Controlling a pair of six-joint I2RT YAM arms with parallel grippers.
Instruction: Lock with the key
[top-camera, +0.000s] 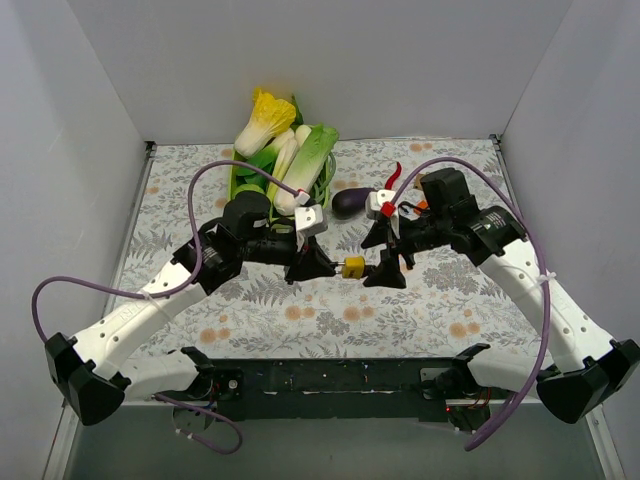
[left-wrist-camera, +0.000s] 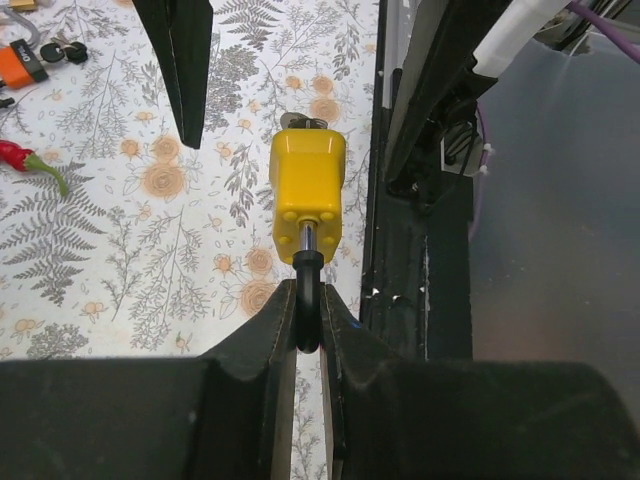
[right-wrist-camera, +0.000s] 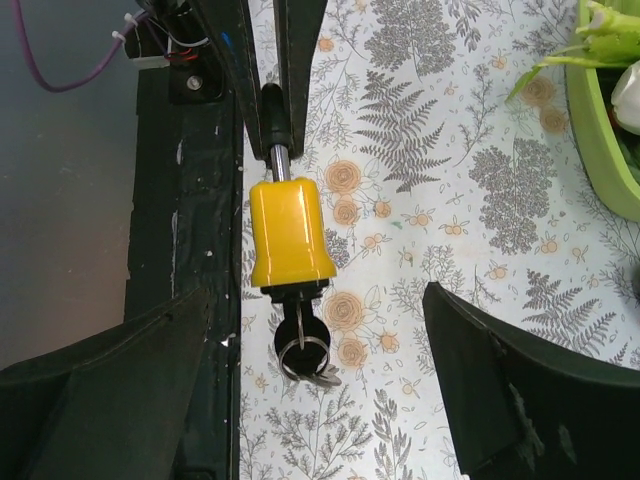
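Observation:
A yellow padlock (top-camera: 353, 267) hangs above the table between both arms. My left gripper is shut on the black-covered shackle (left-wrist-camera: 308, 285) at one end of the padlock. From the opposite end a black-headed key (right-wrist-camera: 302, 335) sticks out of the lock body (right-wrist-camera: 290, 235), carrying a thin metal ring (right-wrist-camera: 304, 345). My right gripper is open; its fingers (right-wrist-camera: 490, 370) stand wide on either side of the key and ring without touching them. Whether the shackle is fully pushed in cannot be told.
At the back left stands a green basket (top-camera: 233, 185) of vegetables. An eggplant (top-camera: 350, 202) and a red chili (top-camera: 393, 176) lie behind the right arm. An orange-and-black item with small keys (left-wrist-camera: 66, 52) rests nearby. The front table area is clear.

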